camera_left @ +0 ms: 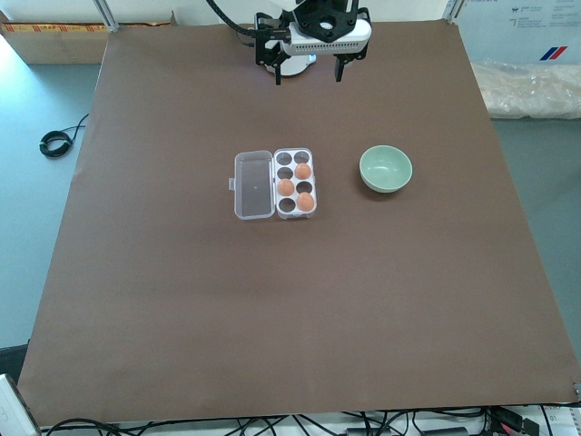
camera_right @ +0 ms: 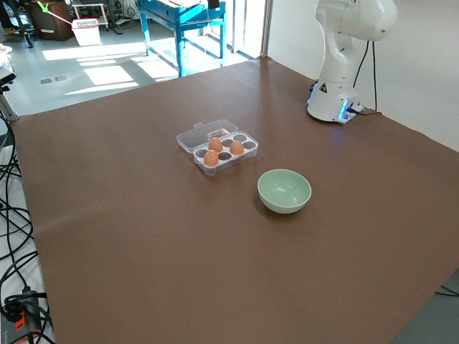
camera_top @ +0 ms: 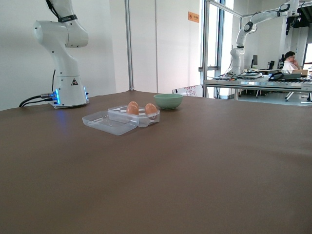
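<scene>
An open clear egg carton (camera_left: 295, 162) holds three brown eggs (camera_left: 306, 202) in some of its round slots, its lid (camera_left: 254, 186) flat to the left in the camera left view. A mint green bowl (camera_left: 386, 168) stands apart to the right of the carton, empty. My gripper (camera_left: 308, 77) hangs at the far edge of the table, above the carton in that view's frame, two dark fingers spread with nothing seen between them. In the camera top view the carton (camera_top: 146, 119) and bowl (camera_top: 168, 101) sit mid-table; the gripper is outside that view, as in the camera right view.
The brown table (camera_left: 300, 309) is bare around the carton and bowl. My white arm base (camera_right: 333, 104) stands at the far side. Cables (camera_left: 109, 427) run along the near edge, off the tabletop.
</scene>
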